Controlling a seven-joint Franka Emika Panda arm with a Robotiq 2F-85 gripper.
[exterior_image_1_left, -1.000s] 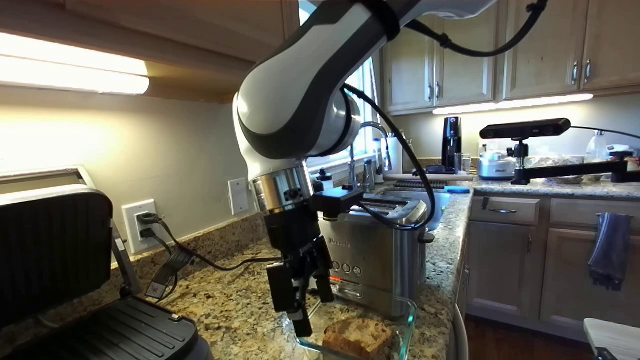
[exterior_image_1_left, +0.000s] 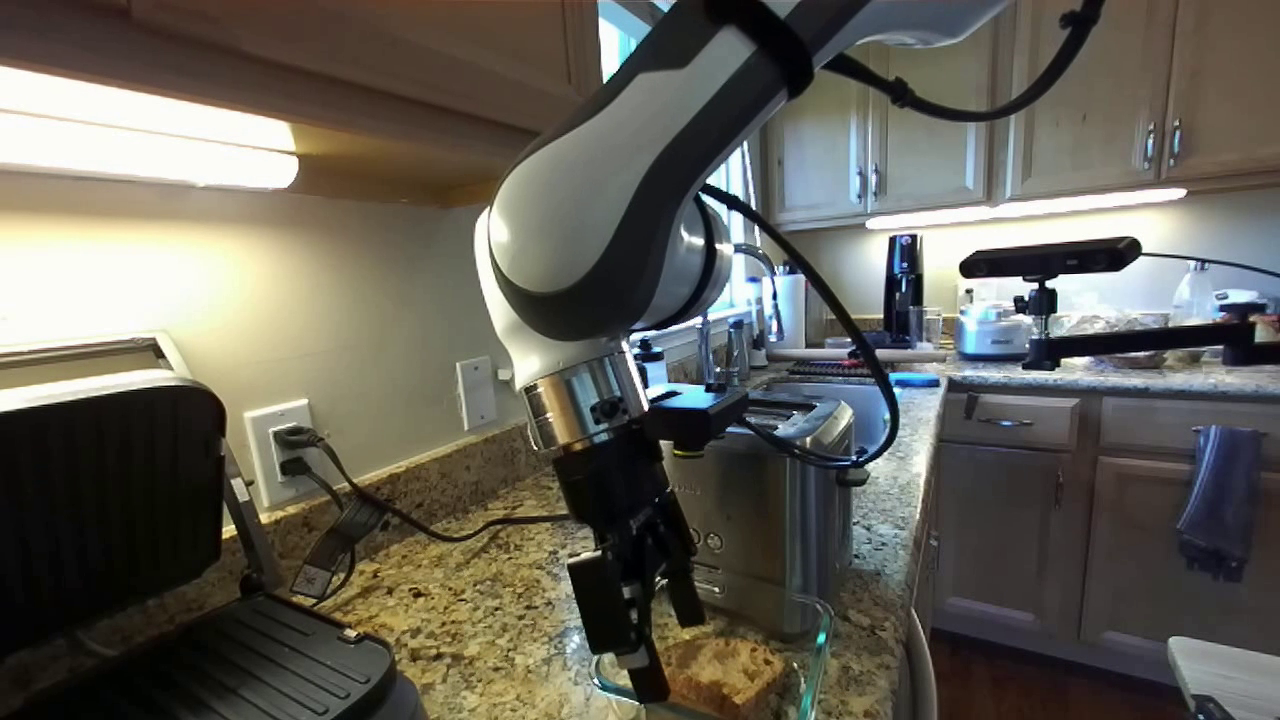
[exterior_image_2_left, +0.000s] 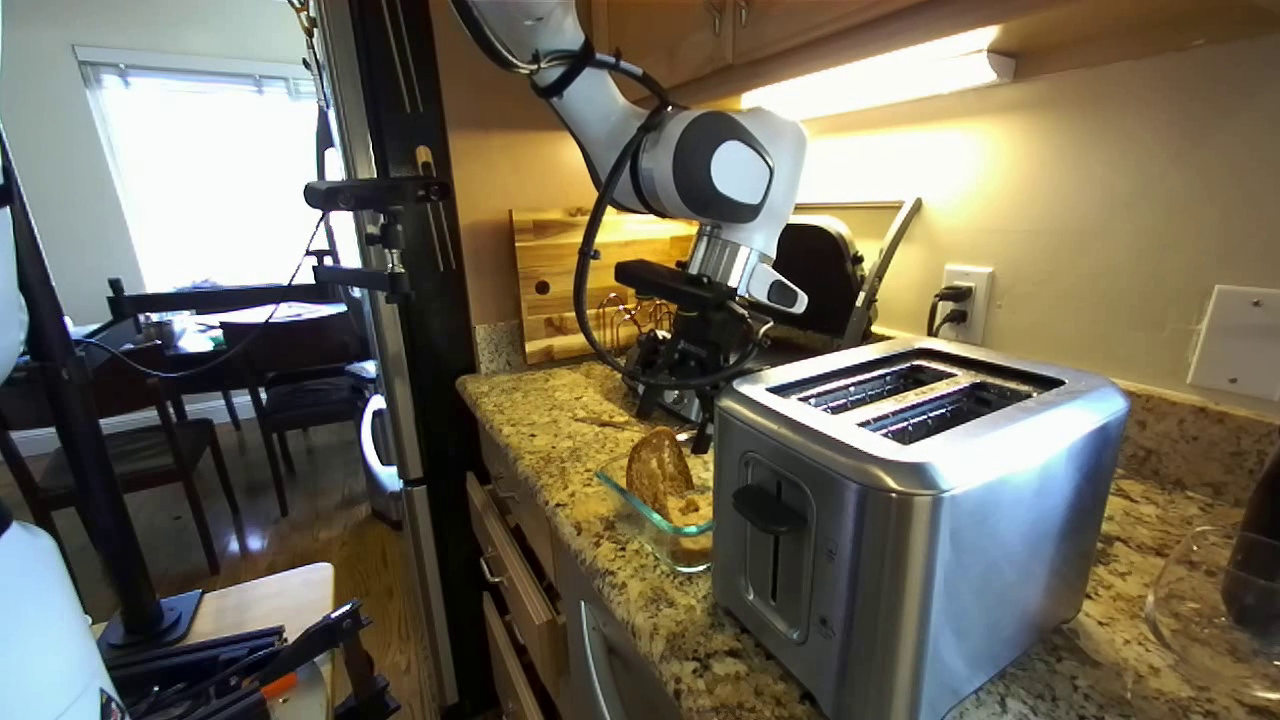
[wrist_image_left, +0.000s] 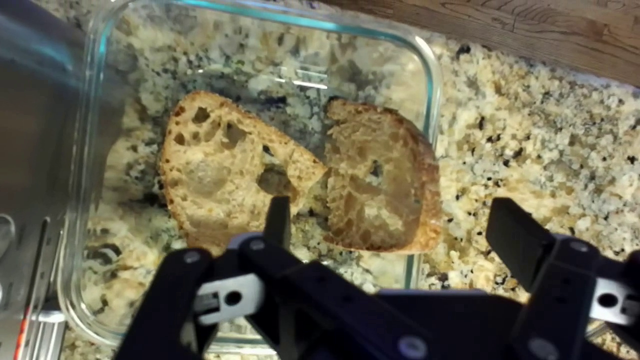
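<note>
Two slices of bread lie in a clear glass dish (wrist_image_left: 426, 78). In the wrist view the left slice (wrist_image_left: 210, 162) rests flat-looking inside it. The right slice (wrist_image_left: 384, 180) leans on the dish's right wall, its crust reaching the rim; one slice (exterior_image_2_left: 659, 473) shows tilted up in exterior view 2. My gripper is open, its fingers wide apart, with nothing held between them. Its left finger (wrist_image_left: 277, 222) overlaps the left slice's lower edge in view, and the right finger (wrist_image_left: 519, 240) appears over the counter beyond the dish. In exterior view 1 the gripper (exterior_image_1_left: 672, 648) hangs low by the dish.
A steel toaster (exterior_image_2_left: 912, 540) stands right beside the dish. An open contact grill (exterior_image_1_left: 264, 660) sits on the other side, its cord (exterior_image_1_left: 480, 528) running across the counter near the wall. The counter's front edge (exterior_image_1_left: 918, 540) is close to the dish.
My gripper has moved down and to the right in exterior view 1, closer to the bread and over the dish's near side. The bread and dish look unmoved.
</note>
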